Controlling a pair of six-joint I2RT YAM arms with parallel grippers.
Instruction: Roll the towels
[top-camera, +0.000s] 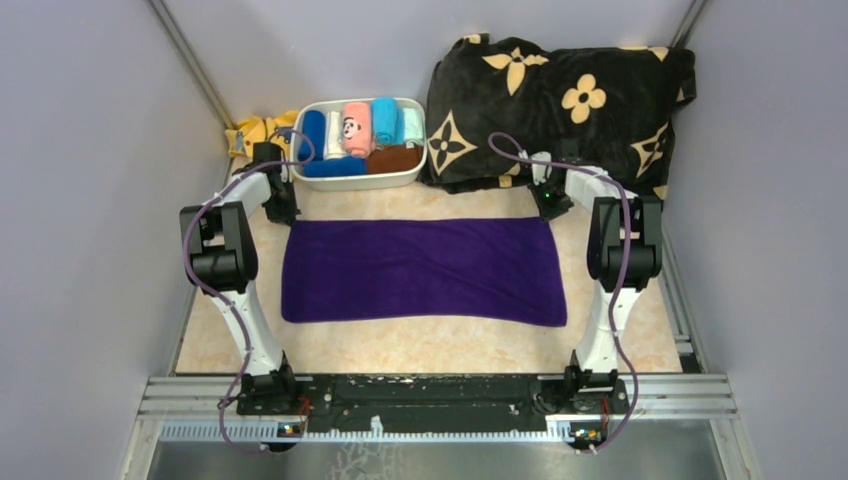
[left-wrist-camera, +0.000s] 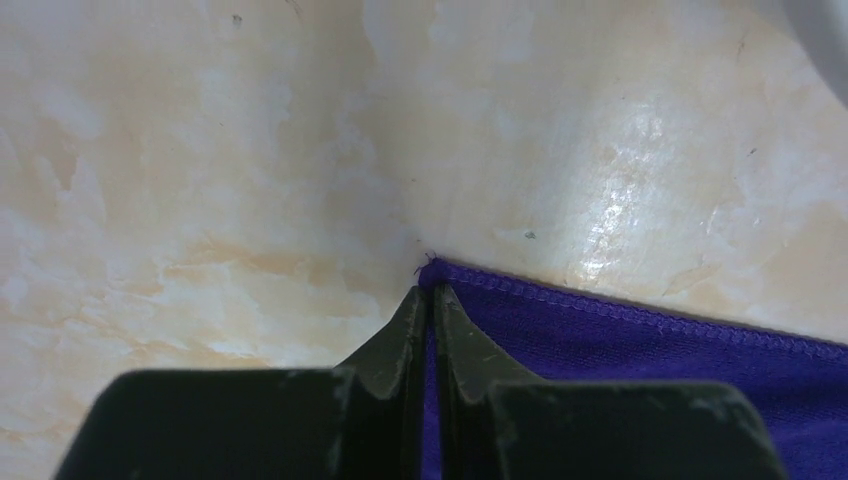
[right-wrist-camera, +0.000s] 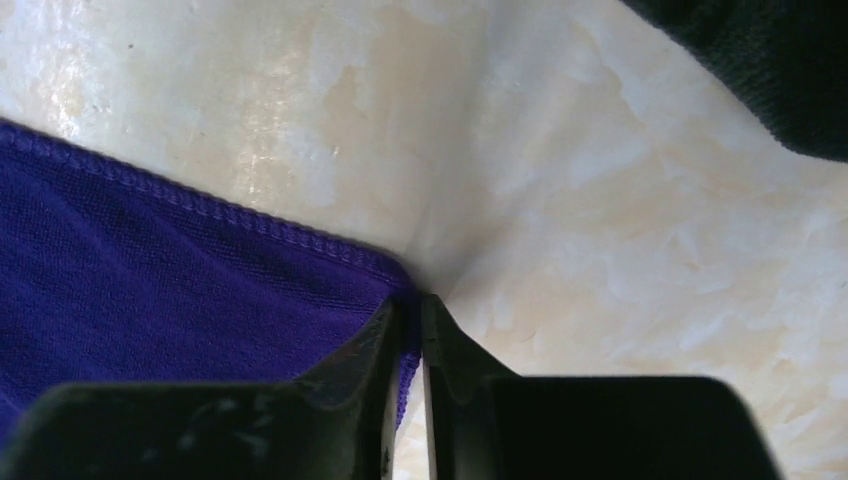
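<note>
A purple towel (top-camera: 420, 270) lies spread flat on the marble-patterned table (top-camera: 430, 345). My left gripper is at the towel's far left corner, its fingertips close together on the stitched edge of the purple towel (left-wrist-camera: 640, 350). My right gripper is at the far right corner, its fingertips nearly together with the towel's hem (right-wrist-camera: 200, 205) at them. Whether either holds the towel firmly cannot be told.
A white bin (top-camera: 355, 180) of rolled towels stands at the back left, beside a yellow cloth (top-camera: 255, 130). A black patterned cushion (top-camera: 530, 90) fills the back right. The front strip of table is clear.
</note>
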